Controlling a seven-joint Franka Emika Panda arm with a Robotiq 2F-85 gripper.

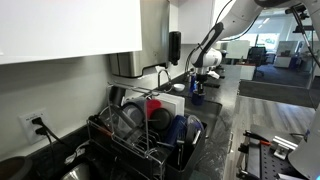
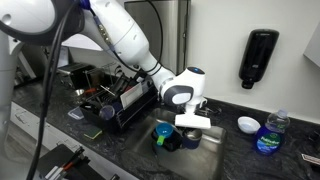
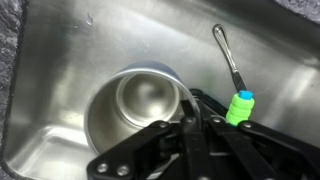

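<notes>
A metal cup (image 3: 136, 108) with a bare steel inside fills the middle of the wrist view. My gripper is shut on the near side of its rim. Its outside looks dark blue in exterior view 1, where the cup (image 1: 197, 98) hangs under the white arm. In exterior view 2 the gripper (image 2: 190, 128) is over the steel sink (image 2: 213, 150), with the cup (image 2: 192, 138) below it. Whether the cup's base touches the sink floor I cannot tell.
In the sink lies a green and blue utensil (image 3: 240, 106) with a metal handle. A white bowl (image 2: 247, 125) and a blue soap bottle (image 2: 271, 132) stand on the counter right of the sink. A loaded dish rack (image 1: 135, 125) occupies the counter's other side.
</notes>
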